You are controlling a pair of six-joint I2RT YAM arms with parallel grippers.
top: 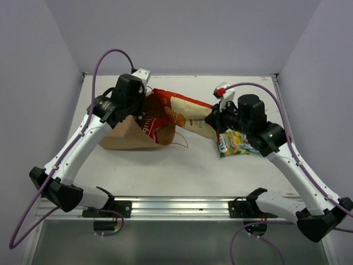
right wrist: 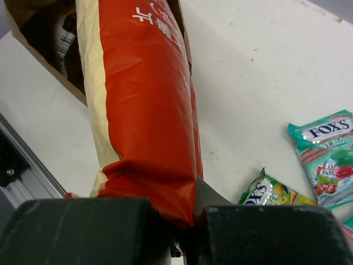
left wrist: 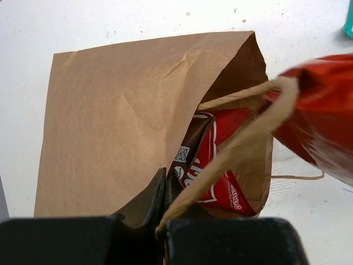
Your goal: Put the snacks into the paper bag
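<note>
The brown paper bag (top: pixel 129 135) lies on its side at the left of the table, its mouth facing right. At its upper rim my left gripper is shut, with the thin paper edge between its fingers. A red snack pack (left wrist: pixel 234 196) is inside the bag, near the mouth. My right gripper (top: pixel 213 117) is shut on one end of a large red and cream snack pack (top: pixel 187 113), held above the table. In the top view, the pack's far end overlaps the bag's mouth; how deep it reaches cannot be told.
A yellow-green Fox's pack (right wrist: pixel 266 189) and a teal Fox's pack (right wrist: pixel 329 152) lie on the table at the right. A looped paper handle (left wrist: pixel 276 113) crosses in front of the bag's mouth. The front middle of the table is clear.
</note>
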